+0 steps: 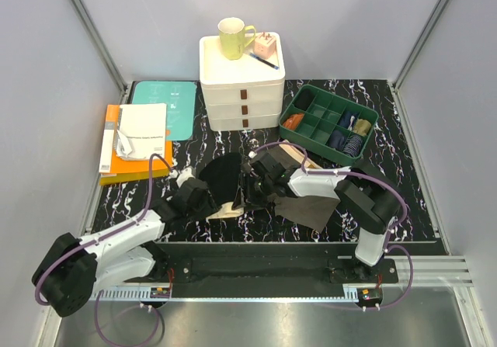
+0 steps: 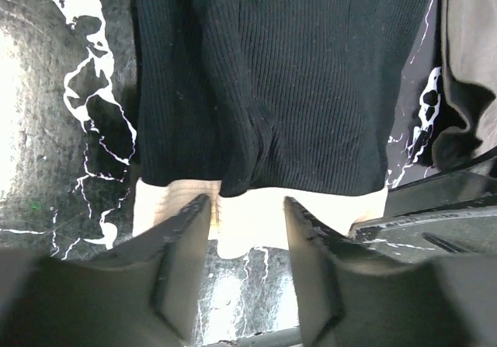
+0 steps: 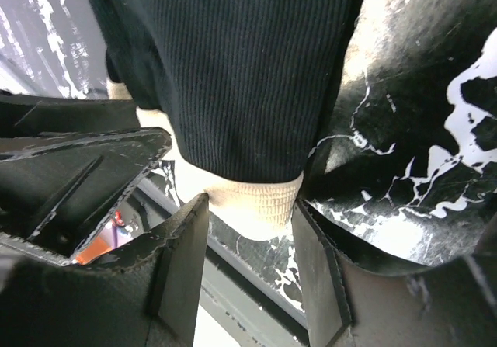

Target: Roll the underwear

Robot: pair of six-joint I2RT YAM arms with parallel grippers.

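The underwear is dark ribbed cloth [image 1: 223,175] with a cream waistband [image 1: 225,211], lying between my two arms. In the left wrist view, a fold runs through the dark cloth [image 2: 311,75] down to the waistband [image 2: 326,207]. My left gripper hangs over that band with its fingers apart; whether they touch it is unclear. On the other side, my right gripper is open, its fingertips on either side of the band's tapered end [image 3: 252,215]. Cream cloth shows in the gap, not visibly pinched.
Grey-brown cloth [image 1: 311,209] lies under and beside the right arm. A green divided box [image 1: 318,137] stands back right, white drawers [image 1: 241,95] at the back, books [image 1: 112,141] at left. The two grippers are very close together.
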